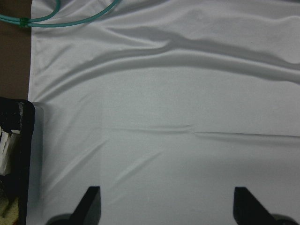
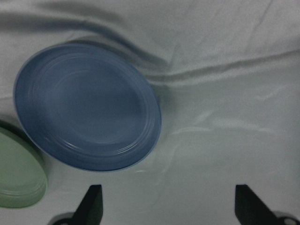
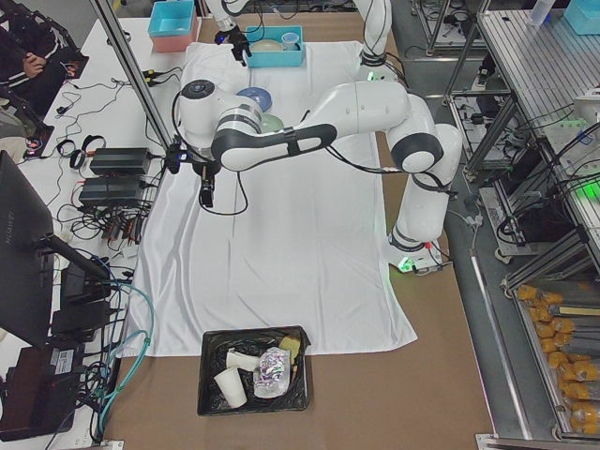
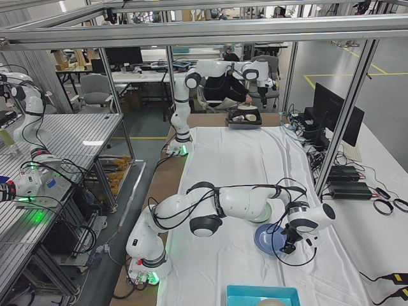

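Observation:
My left gripper (image 3: 206, 187) hangs over the white cloth (image 3: 272, 262), open and empty in its wrist view. My right gripper (image 4: 287, 245) is open above the cloth beside a blue plate (image 2: 86, 108), with nothing between its fingers. A green plate (image 2: 16, 171) lies next to the blue one. In the camera left view both plates are partly behind the left arm.
A black bin (image 3: 211, 370) with cups, foil and a sponge sits at the cloth's near end. A light-blue box (image 4: 233, 296) is at the other end. Cables and a monitor (image 3: 23, 262) line one side. Most of the cloth is bare.

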